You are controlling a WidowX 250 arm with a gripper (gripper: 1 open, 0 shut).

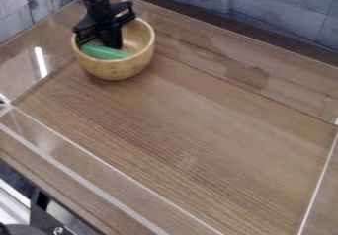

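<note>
A wooden bowl (126, 67) sits at the upper left of the wooden table. Inside it lies a green object (109, 53), partly covered. The black gripper (106, 34) reaches down from the top into the bowl's back part, over the green object. Its fingers look close together; whether anything is between them is too small to see clearly.
The table (199, 140) is bare to the right of and in front of the bowl. Light walls border the left and back, with a blue-grey panel at the upper right.
</note>
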